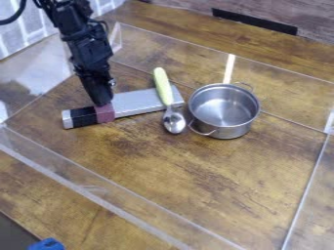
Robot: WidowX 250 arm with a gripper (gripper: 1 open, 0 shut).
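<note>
A long grey bar with a dark purple section (140,104) lies on the wooden table at centre left. The black gripper (100,96) is just above its left part, partly over the purple section; whether its fingers are open or shut is hard to see. A metal scoop with a pale green handle (162,85) lies across the bar's right end. A steel pot (224,110) stands to the right.
Clear plastic walls edge the wooden table (196,195). A blue object (46,244) sits at the bottom left, outside. The front and right of the table are otherwise clear.
</note>
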